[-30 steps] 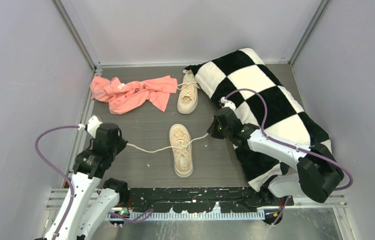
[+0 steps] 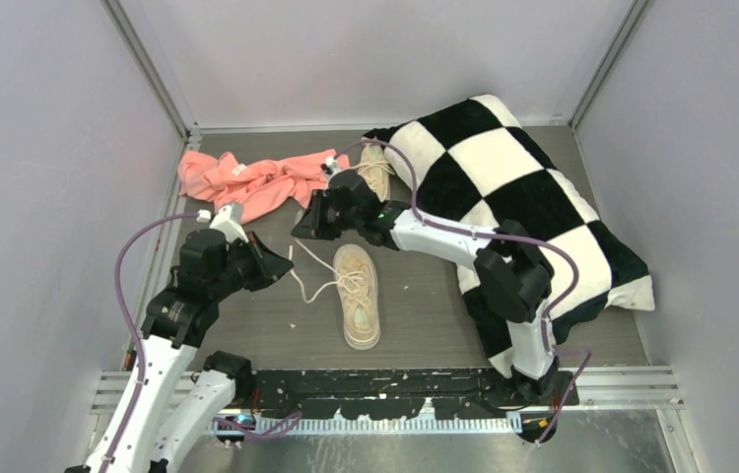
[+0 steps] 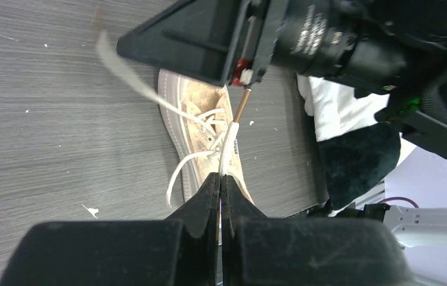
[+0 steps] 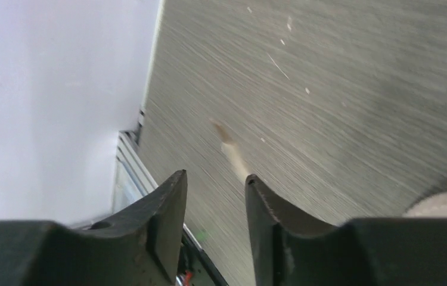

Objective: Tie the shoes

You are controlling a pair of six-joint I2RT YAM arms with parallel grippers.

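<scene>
A cream shoe (image 2: 356,312) lies on the grey floor with long white laces drawn toward the upper left. My left gripper (image 2: 285,263) is left of it, shut on a white lace (image 3: 228,146), which runs between its fingertips in the left wrist view. My right gripper (image 2: 302,227) is above and left of that shoe; its fingers (image 4: 275,238) stand part open, with a blurred lace (image 4: 233,156) beyond them. A second shoe (image 2: 375,169) lies at the back, partly hidden by the right arm.
A pink cloth (image 2: 247,182) lies at back left. A black-and-white checkered cushion (image 2: 499,158) fills the right side. Bare floor surrounds the front shoe's left side.
My right gripper has swept left from right of the front shoe to above-left of it, and now stands part open with the lace end loose. My left gripper has moved rightward and up.
</scene>
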